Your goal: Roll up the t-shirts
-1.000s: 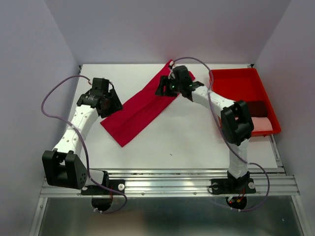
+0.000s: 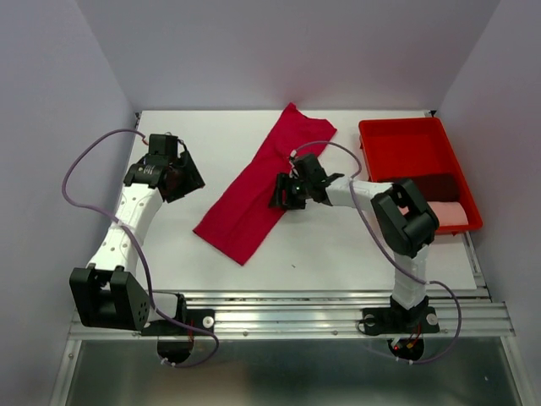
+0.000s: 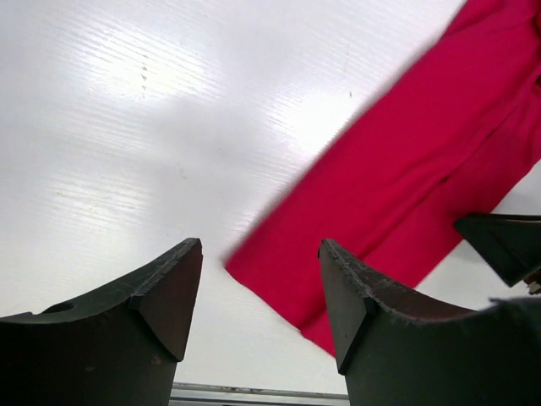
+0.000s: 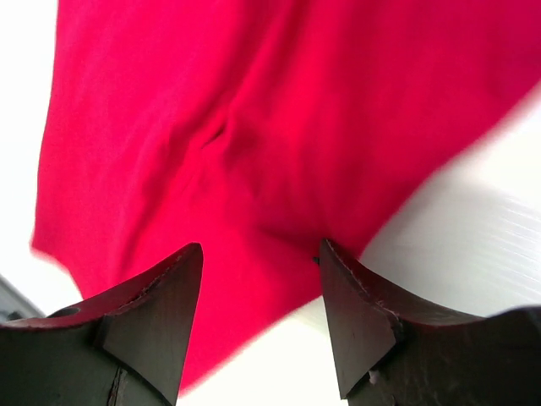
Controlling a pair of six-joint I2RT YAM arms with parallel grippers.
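Note:
A red shirt (image 2: 245, 203), folded into a long strip, lies diagonally across the white table, its wider end at the back. My right gripper (image 2: 280, 201) is down at the strip's right edge near its middle. In the right wrist view the red cloth (image 4: 279, 152) reaches between the parted fingers, and its edge bunches beside the right fingertip (image 4: 331, 258); whether it is pinched cannot be made out. My left gripper (image 2: 188, 184) stands open left of the shirt, and in the left wrist view the shirt's near end (image 3: 279, 279) shows beyond its fingers.
At the right a red bin (image 2: 406, 139) holds a dark maroon roll (image 2: 438, 187) and a pink roll (image 2: 448, 213). Table surface (image 2: 228, 139) is bare behind and left of the shirt, and also in front of it.
The right gripper moved toward the front of the table. Along with it, the shirt's near part shifted right and toward the front. The left arm shifted slightly left early on.

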